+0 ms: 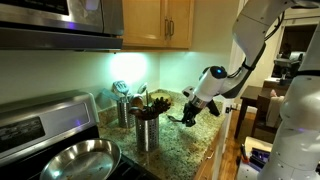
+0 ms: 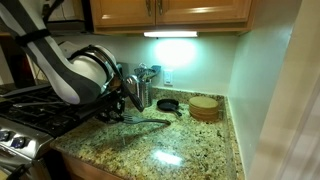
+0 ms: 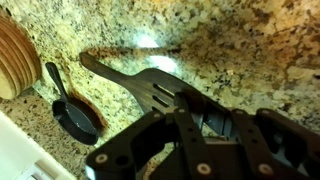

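Observation:
A dark slotted spatula (image 3: 160, 88) lies at the middle of the wrist view, its handle (image 3: 103, 69) stretching away to the upper left. My gripper is shut on it by the slotted head end. Exterior view 2 shows the gripper (image 2: 119, 110) low over the granite counter, with the spatula (image 2: 150, 121) reaching right from it, close to the surface. Whether the spatula touches the stone cannot be told. In exterior view 1 the gripper (image 1: 187, 115) is small and the spatula only partly shows.
A small black skillet (image 2: 169, 105) and a stack of round wooden boards (image 2: 205, 106) stand toward the wall. A metal pot (image 1: 147, 132) full of utensils is beside the stove, where a large pan (image 1: 80, 164) sits. The front of the counter (image 2: 150, 155) is clear.

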